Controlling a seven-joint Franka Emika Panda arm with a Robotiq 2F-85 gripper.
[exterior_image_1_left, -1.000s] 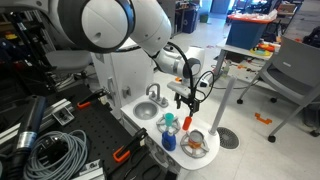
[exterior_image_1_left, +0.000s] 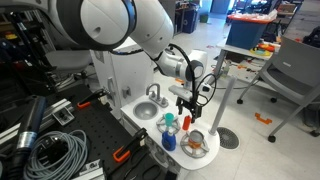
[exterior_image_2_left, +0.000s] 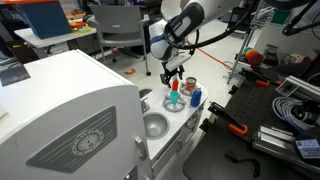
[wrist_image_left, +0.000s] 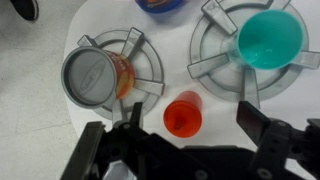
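Observation:
A red upright object, probably a bottle (exterior_image_1_left: 186, 123), stands on the white counter between two round burner grates. From above in the wrist view, the red bottle (wrist_image_left: 183, 115) shows its round top, roughly midway between the fingers and a little ahead of them. Just above it in exterior view 1, my gripper (exterior_image_1_left: 184, 108) points down. Its fingers are wide apart, the dark fingers (wrist_image_left: 265, 132) standing on either side with the red bottle's top visible between them. A teal cup (wrist_image_left: 270, 40) rests on one grate, while a tin can (wrist_image_left: 97, 76) stands upright on the other.
A blue bottle (exterior_image_1_left: 169, 141) stands close to the teal cup and can. Farther left, a sink (exterior_image_1_left: 146, 110) with a faucet is set into the same white counter (exterior_image_2_left: 188, 126). Beyond the counter's rounded edge is open floor (exterior_image_1_left: 250, 145).
My gripper has come down slightly toward the red bottle. The objects on the counter have stayed where they were.

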